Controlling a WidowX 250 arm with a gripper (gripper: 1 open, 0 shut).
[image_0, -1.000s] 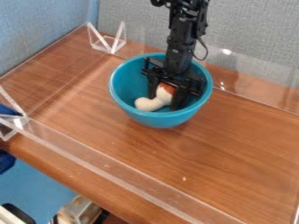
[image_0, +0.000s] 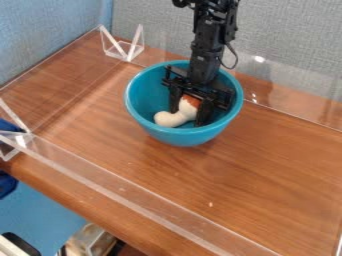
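Note:
My black gripper (image_0: 201, 100) reaches down into a teal bowl (image_0: 147, 100) at the upper middle of the table. It is shut on a toy (image_0: 175, 116) with a pale, rounded end and an orange part, which lies inside the bowl. The fingertips are partly hidden among the dark linkage and the bowl.
The wooden table (image_0: 227, 190) is clear to the right and in front. Clear barriers and white brackets (image_0: 120, 50) line the edges. A grey wall stands behind. Blue and metal items sit off the table at the lower left.

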